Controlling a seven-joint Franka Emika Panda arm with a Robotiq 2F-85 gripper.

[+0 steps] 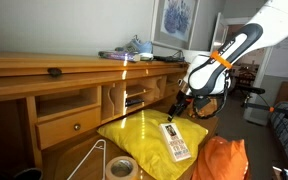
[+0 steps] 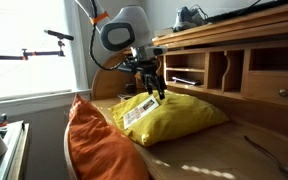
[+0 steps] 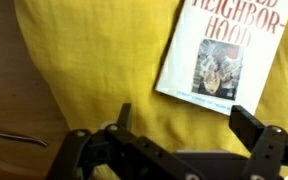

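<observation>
A white book with "NEIGHBOR-HOOD" on its cover lies on a yellow cushion. In exterior view 1 the book rests on the cushion's right part; in exterior view 2 it leans on the cushion's left side. My gripper is open above the cushion, its two dark fingers spread wide with nothing between them. The book's lower edge lies ahead of the fingers in the wrist view. From outside, the gripper hangs over the book's upper end.
An orange cloth or bag lies at the front beside the cushion. A wooden desk unit with drawers stands behind. On the desktop are a roll of tape and a thin metal rod.
</observation>
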